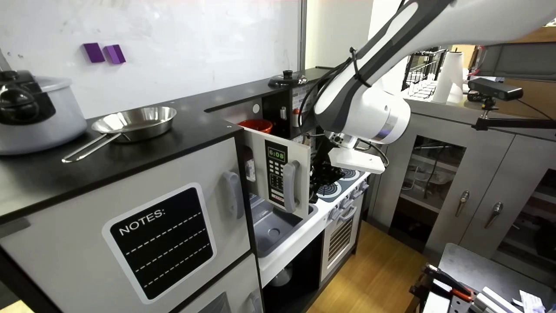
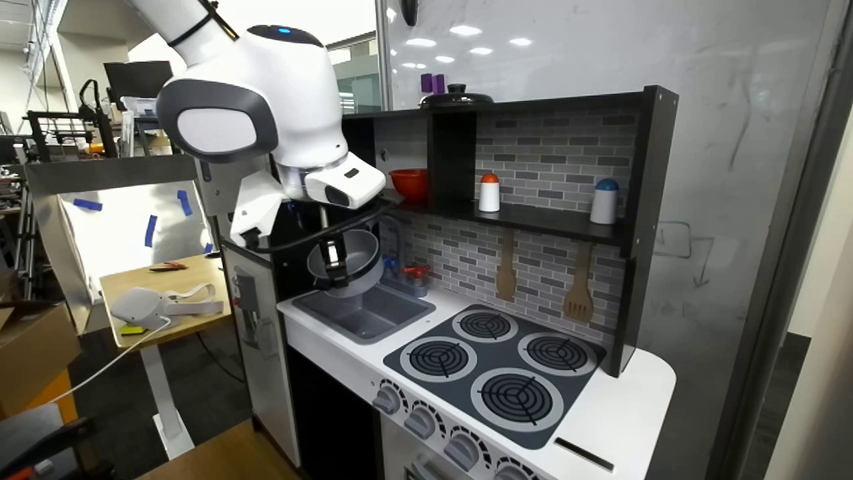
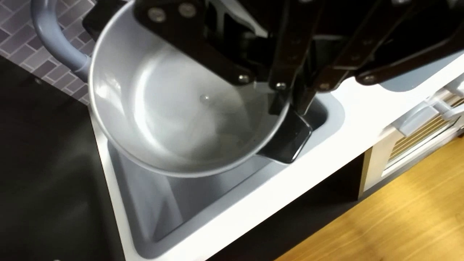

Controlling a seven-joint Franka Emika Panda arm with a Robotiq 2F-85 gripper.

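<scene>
A silver pot [image 3: 195,100] with black handles hangs over the grey sink [image 2: 340,316]. My gripper is shut on its rim, close to one black handle [image 3: 289,139]. One finger reaches inside the pot and the other stays outside. From the second exterior view, the pot [image 2: 364,260] looks tilted above the basin, with the gripper [image 2: 336,268] on its near side. The pot's inside looks empty from the wrist. In the first exterior view the open microwave door [image 1: 281,172] hides the pot.
Right of the sink lies the stove top [image 2: 500,376] with several clear burners. The faucet [image 3: 56,39] stands close behind the pot. A red bowl [image 2: 410,184] sits on the shelf above. A steel pan [image 1: 138,122] rests on the counter top.
</scene>
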